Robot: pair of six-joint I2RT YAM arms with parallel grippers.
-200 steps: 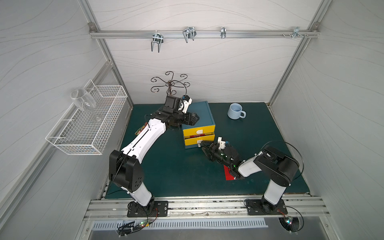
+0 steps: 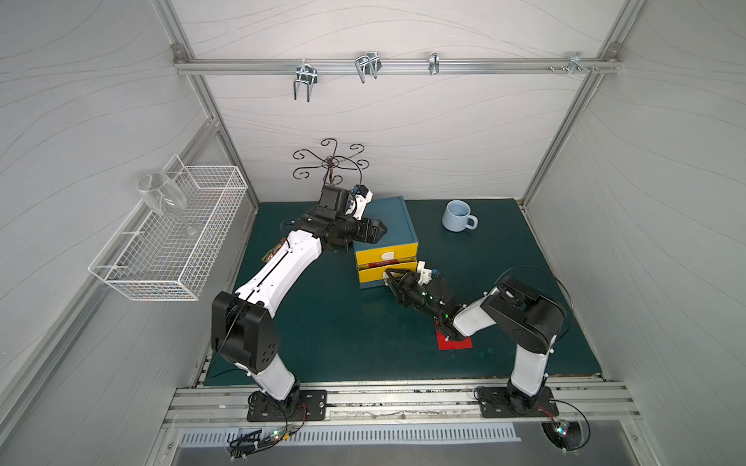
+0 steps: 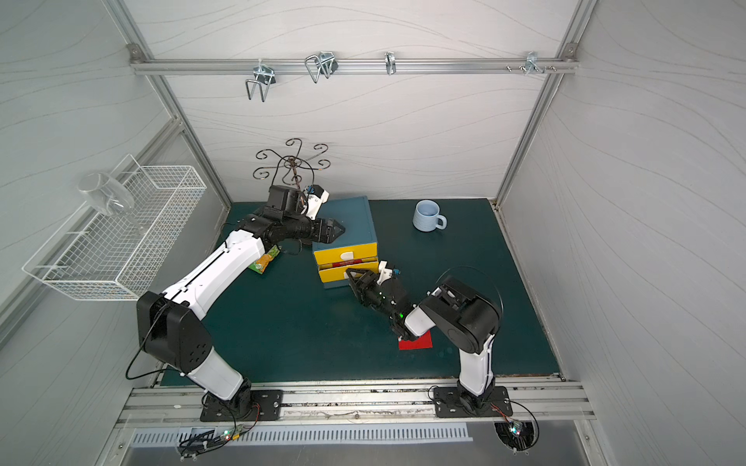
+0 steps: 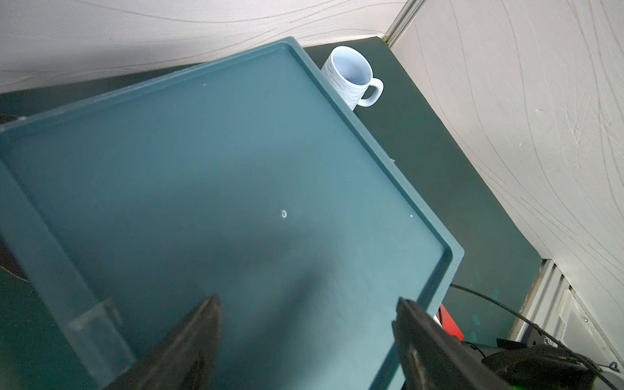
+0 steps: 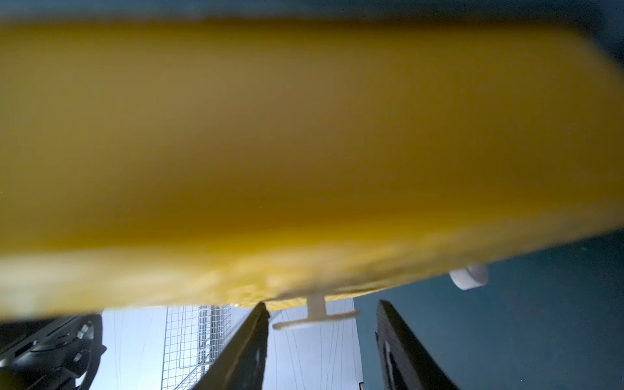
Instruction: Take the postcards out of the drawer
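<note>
The blue drawer unit (image 2: 390,221) stands mid-table, with a yellow upper drawer (image 2: 373,254) and a yellow lower drawer (image 2: 371,275). A dark gap with a reddish strip (image 2: 383,263) shows between them; whether this is the postcards I cannot tell. At the front of the lower drawer, my right gripper is part open, its fingers (image 5: 250,344) on either side of a pale T-shaped handle (image 5: 316,310), with gaps showing. Above the unit's blue top, my left gripper is open and empty.
A red card (image 2: 454,341) lies on the table under the right forearm. The light blue mug (image 2: 457,216) stands right of the unit, and a black metal stand (image 2: 331,163) behind left. The front left table is clear.
My right gripper has moved a little to the left along the lower drawer's front, covering more of its handle. The left arm and the drawers look unmoved.
</note>
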